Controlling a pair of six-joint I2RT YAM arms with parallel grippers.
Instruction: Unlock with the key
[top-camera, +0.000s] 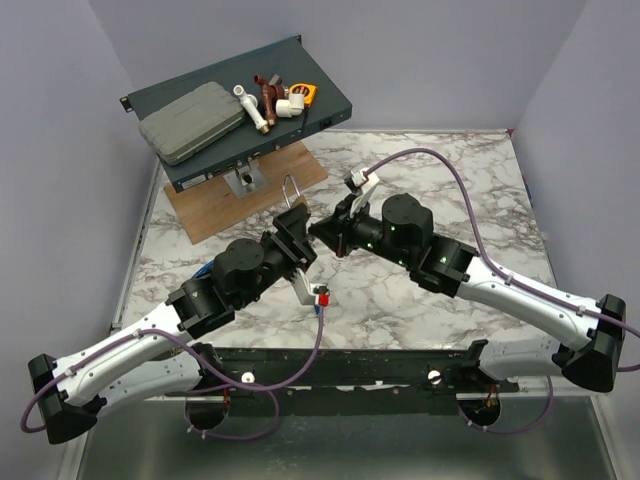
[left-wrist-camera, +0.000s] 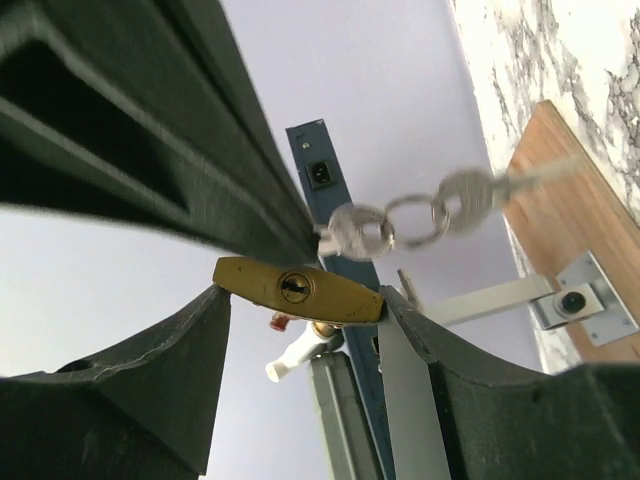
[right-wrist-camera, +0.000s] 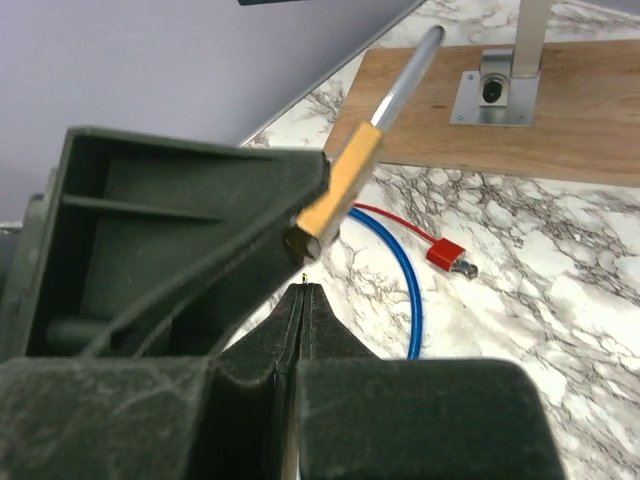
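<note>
A brass padlock (left-wrist-camera: 262, 287) is gripped between the fingers of my left gripper. Its keyhole faces the left wrist camera with no key in it. The padlock's steel shackle (right-wrist-camera: 408, 82) points up and away in the right wrist view. My right gripper (top-camera: 316, 232) is close beside the padlock in the top view. Its dark fingers cross the left wrist view, pinching a silver key (left-wrist-camera: 352, 232) just above the padlock. From that key hang a ring (left-wrist-camera: 421, 241) and a second, blurred key (left-wrist-camera: 472, 197). The right gripper's fingertips (right-wrist-camera: 312, 300) are together in its own view.
A dark shelf (top-camera: 325, 95) carries a grey case (top-camera: 190, 122) and pipe fittings at the back left. Below it, a metal bracket (top-camera: 245, 180) stands on a wooden board (top-camera: 215, 210). A blue hose (right-wrist-camera: 413, 290) lies on the marble tabletop. The right of the table is clear.
</note>
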